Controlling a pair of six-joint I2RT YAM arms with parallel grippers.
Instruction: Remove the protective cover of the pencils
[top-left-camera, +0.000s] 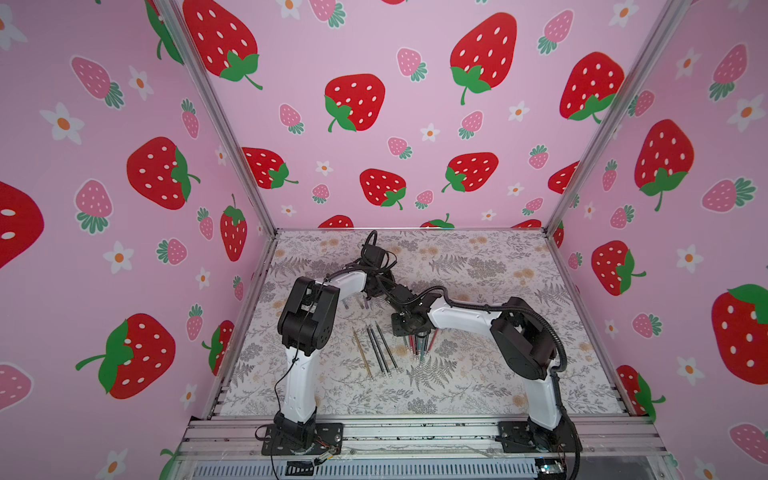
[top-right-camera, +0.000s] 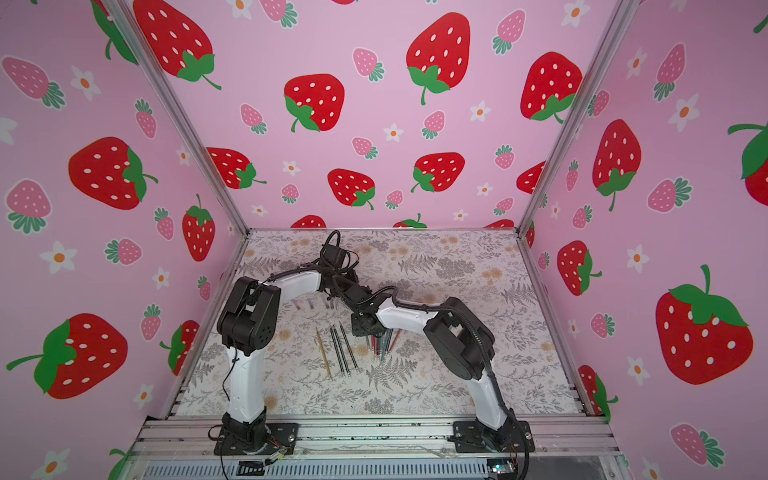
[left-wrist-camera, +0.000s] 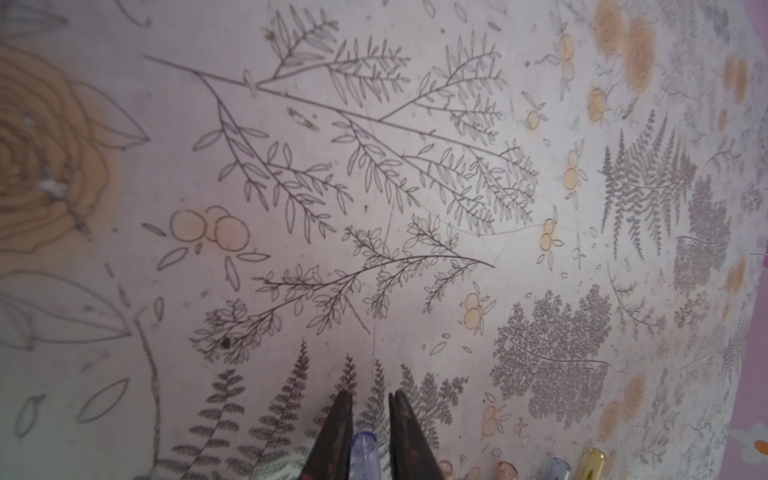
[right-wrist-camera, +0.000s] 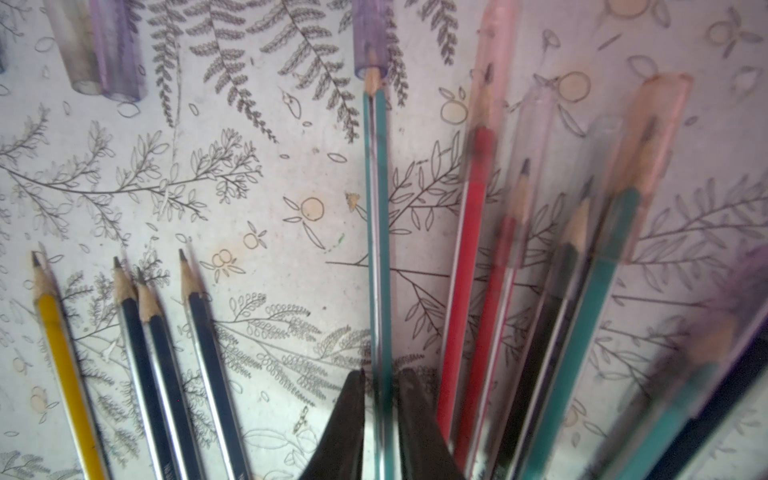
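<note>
A teal pencil (right-wrist-camera: 376, 200) stretches up the right wrist view and passes between the fingers of my right gripper, which is shut on it. The clear purple cover (right-wrist-camera: 370, 36) lies in line with the pencil, its lower end at the sharpened wood; the graphite point is out of sight. In the left wrist view a purple cover (left-wrist-camera: 365, 456) shows between the fingers of my left gripper. Those fingers stand part open, with a slim gap on the right side of the cover. The left gripper itself is visible in the top views.
Uncovered pencils, a yellow one (right-wrist-camera: 64, 360) and several dark blue ones (right-wrist-camera: 212, 376), lie at left. Red (right-wrist-camera: 468, 240), black and teal pencils, still in clear covers, crowd the right. Loose covers (right-wrist-camera: 118, 48) lie beyond. The back of the table is clear.
</note>
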